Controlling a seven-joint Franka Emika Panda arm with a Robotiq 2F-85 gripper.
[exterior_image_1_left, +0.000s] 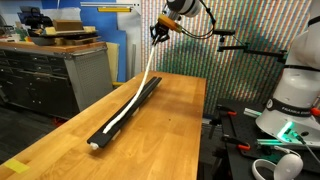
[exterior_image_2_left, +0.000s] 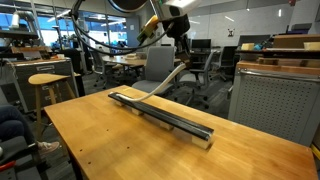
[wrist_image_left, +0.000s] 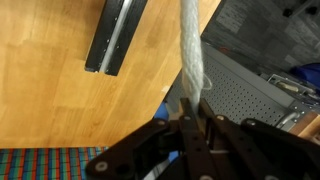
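A long black channel (exterior_image_1_left: 126, 113) lies on the wooden table, raised on light blocks in exterior view 2. A flexible white strip (exterior_image_1_left: 145, 78) lies along the channel at its near end in exterior view 1, then curves up off it. My gripper (exterior_image_1_left: 155, 39) is shut on the strip's raised end, above the table and apart from the channel. In the wrist view the pale strip (wrist_image_left: 190, 45) runs up from between the fingers, with the channel's end (wrist_image_left: 112, 40) off to one side. Exactly how the strip sits in the channel cannot be made out.
Bare table (exterior_image_2_left: 110, 150) surrounds the channel. A grey perforated cabinet (exterior_image_2_left: 272, 105) stands beyond it in exterior view 2. A stool (exterior_image_2_left: 50, 85) and office chairs stand farther back. A second, white robot arm (exterior_image_1_left: 290, 105) is at the right in exterior view 1.
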